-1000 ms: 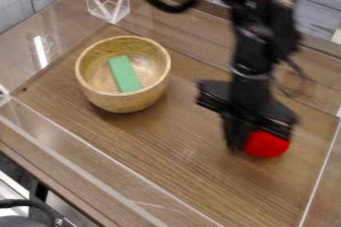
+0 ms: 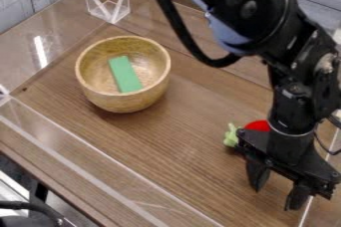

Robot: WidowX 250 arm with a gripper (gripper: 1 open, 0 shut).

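Observation:
My black gripper is open, low over the front right of the wooden table. Just behind it, partly hidden by it, lie a red object and a small light green piece. A wooden bowl at the left holds a green block.
A clear plastic, angular object stands at the back left. The middle and near left of the table are clear. The table's left edge borders a dark gap with cables at the lower left.
My gripper has moved toward the right and the front, lower over the table, uncovering part of the red object and green piece behind it.

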